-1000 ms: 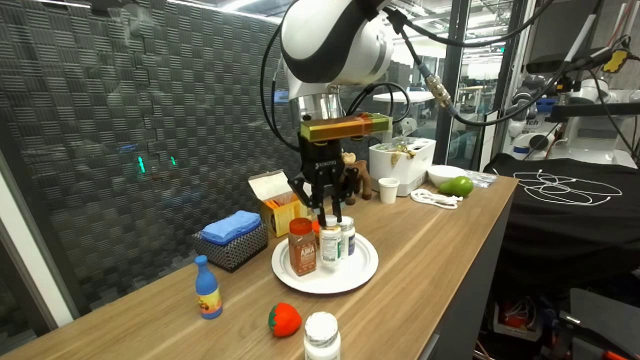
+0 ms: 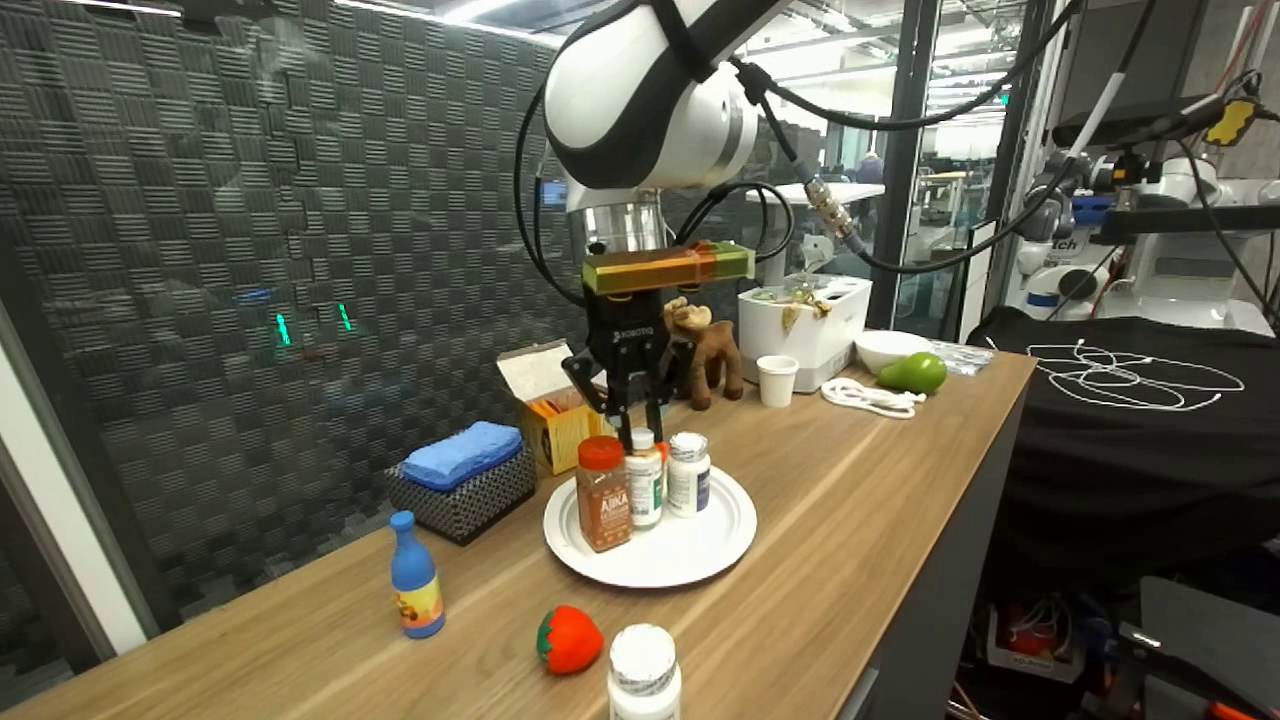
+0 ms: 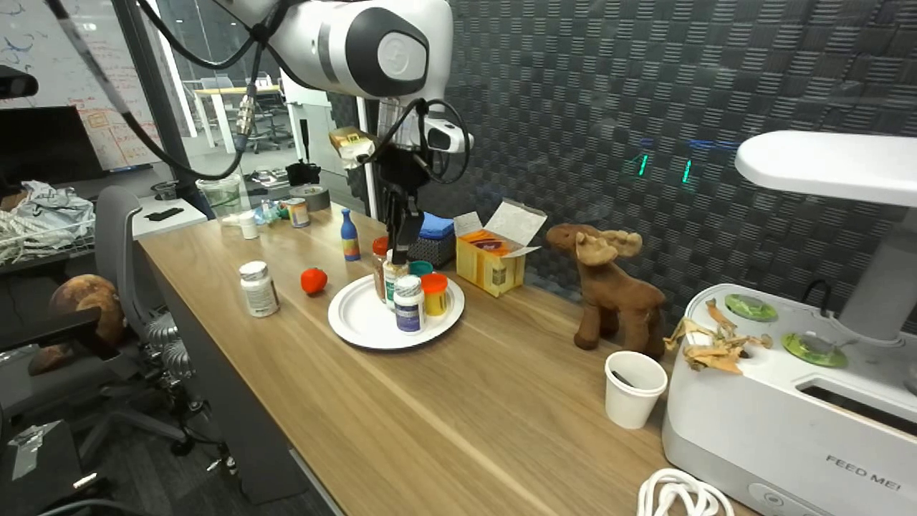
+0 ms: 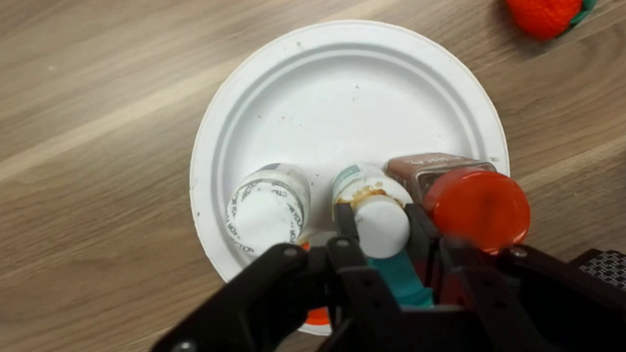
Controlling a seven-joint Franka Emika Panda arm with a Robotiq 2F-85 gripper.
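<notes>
My gripper is shut on the white cap of a small white bottle (image 2: 645, 488) with a green-edged label. That bottle is upright over the white plate (image 4: 364, 105); whether its base touches the plate I cannot tell. Close against it stands a brown spice jar (image 2: 603, 504) with a red lid. On its other side is a white pill bottle (image 3: 409, 308) with a purple label. A yellow tub (image 3: 435, 298) with an orange lid and a teal-lidded container (image 3: 420, 268) are behind; my fingers partly cover them in the wrist view.
Off the plate are a red toy fruit (image 2: 569, 638), a blue bottle (image 2: 416, 582) and another white bottle (image 3: 258, 289). A yellow box (image 3: 491, 255) and a dark basket (image 2: 465, 496) with a blue cloth line the wall side. Bare counter lies towards the paper cup (image 3: 634, 388).
My gripper has carried the small white bottle slightly towards the wall and the spice jar. More of the purple-labelled bottle now shows in exterior view 1.
</notes>
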